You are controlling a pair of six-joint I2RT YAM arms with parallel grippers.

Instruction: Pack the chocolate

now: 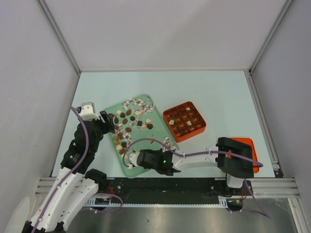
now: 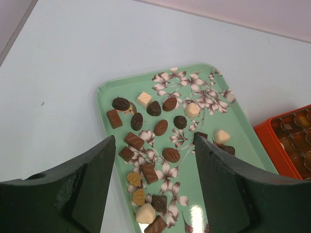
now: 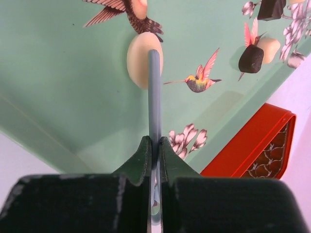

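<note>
The green tray [image 1: 153,118] holds scattered chocolates. The orange box [image 1: 184,121] beside it has a few chocolates in its compartments. My left gripper stands open above the tray's left part, nothing between its fingers. My right gripper is low over the tray's front, shut on a long grey stick-like tool [image 3: 154,107], whose tip rests at a pale oval chocolate [image 3: 136,63]. A dark chocolate [image 3: 250,59] lies farther off in the right wrist view.
A second orange tray [image 1: 250,145] sits at the right, partly behind the right arm. The back of the white table [image 1: 223,97] is clear.
</note>
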